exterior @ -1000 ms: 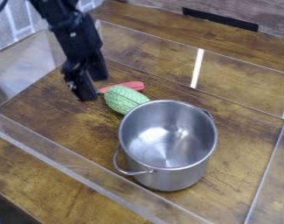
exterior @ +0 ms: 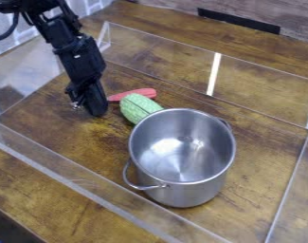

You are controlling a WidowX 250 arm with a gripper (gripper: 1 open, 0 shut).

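My black gripper [exterior: 90,102] is low over the wooden table at the left, its tip beside a red handled utensil [exterior: 131,94]; it looks shut, though its fingertips are dark and hard to make out, and I see nothing between them. A pale green, patterned oblong vegetable [exterior: 139,107] lies just right of the gripper. A large empty steel pot [exterior: 182,161] with side handles stands at the lower right, next to the vegetable.
Clear plastic panels edge the wooden work surface [exterior: 55,171] at the left and right. A white tape strip [exterior: 214,74] lies at the back right. Bare table shows at the back and lower left.
My gripper and arm have moved down and a little to the left, lower beside the red utensil. The pot and vegetable look essentially unmoved.
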